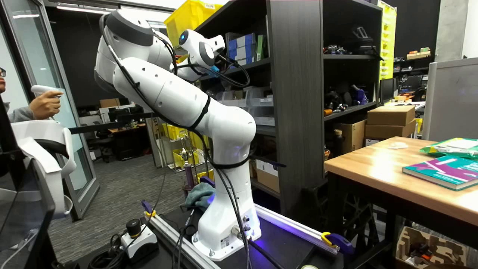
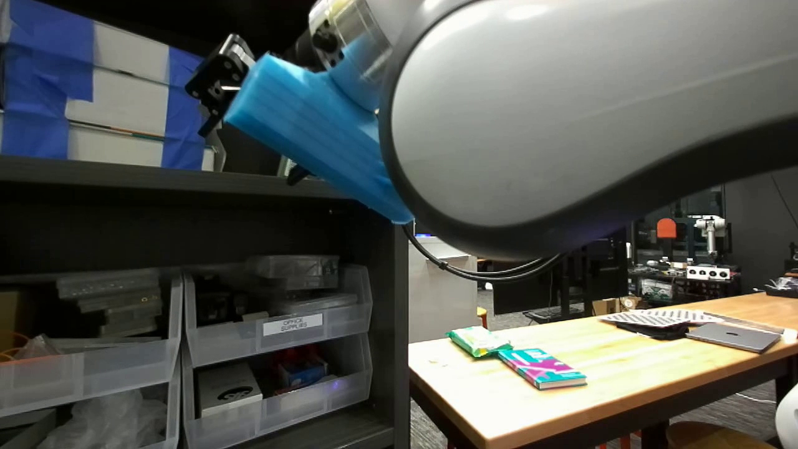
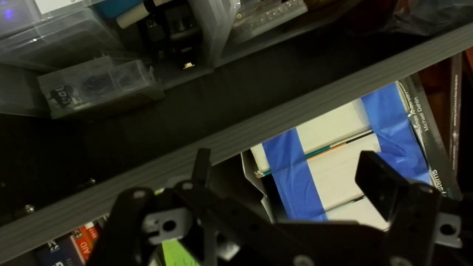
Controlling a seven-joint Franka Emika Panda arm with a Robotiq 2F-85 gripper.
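My gripper stands open in the wrist view, its two dark fingers wide apart with nothing between them. Beyond the gap are white books bound with blue tape (image 3: 339,164), standing on a dark shelf. In exterior view 2 the black gripper fingers (image 2: 222,78) show beside a light-blue block-like part (image 2: 314,127) at the wrist, in front of the shelving. The far side of the gripper is hidden there. Exterior view 1 has the wrist raised at the shelf, with the gripper mostly concealed behind cables.
Clear plastic bins (image 2: 277,329), one labelled office supplies, sit on the shelf below the taped books. A wooden table (image 1: 372,154) to the right bears a teal and purple book (image 1: 443,172) and a green packet (image 1: 452,147). The shelf edge (image 3: 248,128) runs close to the gripper.
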